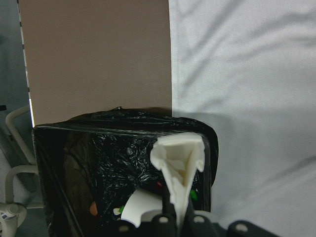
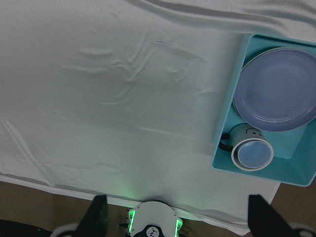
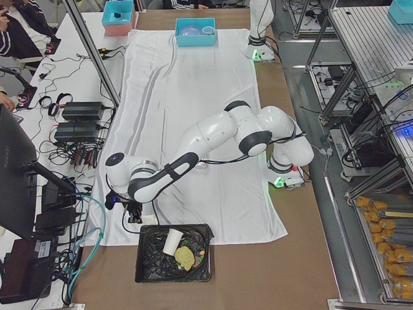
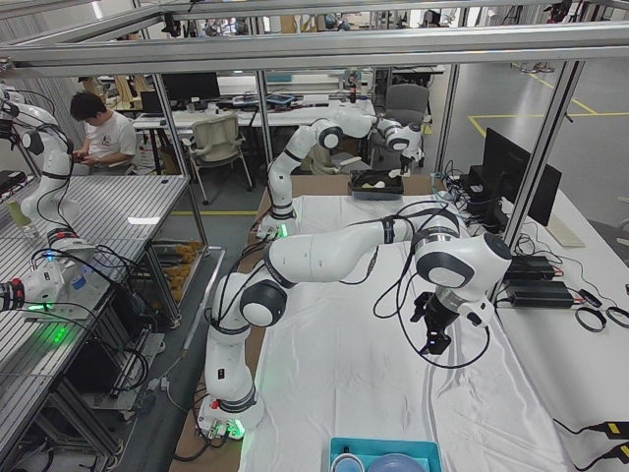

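My left gripper [image 3: 135, 214] is shut on a crumpled white paper-like item [image 1: 177, 158], held near the rim of a black bag-lined bin [image 3: 139, 258]. Inside lie a white cup [image 3: 173, 241], a yellowish piece [image 3: 184, 257] and several small coloured scraps. My right gripper is open over the white cloth with nothing visible between its fingers; in the right camera view it [image 4: 432, 332] is above the cloth. A turquoise tray [image 2: 222, 160] holds blue plates [image 2: 274, 89] and a mug [image 2: 252, 153] with a blue interior.
The white cloth [image 3: 193, 71] covers most of the brown table [image 3: 271, 284] and is largely clear between the tray and bin. A monitor [image 3: 16, 174], cables and black boxes crowd the side desk. Metal posts and a neighbouring bench flank the workspace.
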